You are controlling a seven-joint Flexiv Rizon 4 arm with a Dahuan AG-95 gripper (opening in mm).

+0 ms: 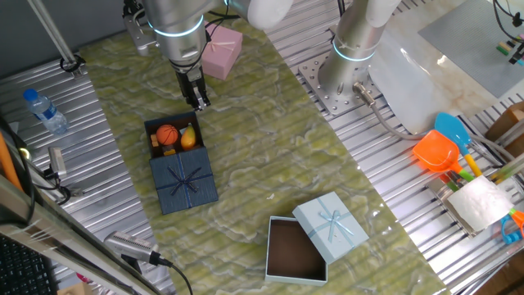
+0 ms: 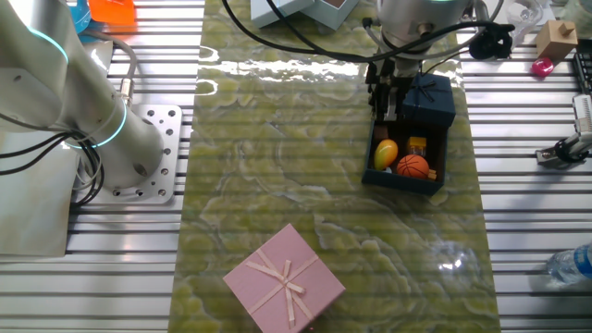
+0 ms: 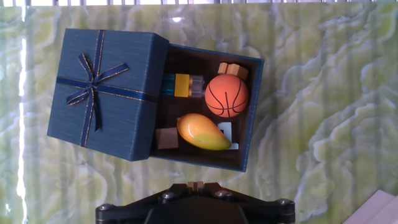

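Observation:
A dark blue box (image 3: pixel 250 124) holds a small basketball (image 3: pixel 226 96), a yellow mango (image 3: pixel 202 131) and several small blocks. Its bowed lid (image 3: pixel 118 62) lies shifted to one side, covering part of the opening. Beside the box's edge, above the mat, my gripper is shut, its fingertips together and nothing visible between them. In exterior view 1 the gripper (image 1: pixel 200 106) hangs just off the box's corner. A light blue box (image 1: pixel 293 250) stands empty, with its lid (image 1: pixel 332 227) leaning across its edge.
A closed pink box (image 2: pixel 284 279) sits on the green mat (image 2: pixel 277 157). Toy shovels, one of them an orange scoop (image 1: pixel 435 152), lie past the robot's base. A water bottle (image 1: pixel 47 111) lies off the mat. The mat's middle is clear.

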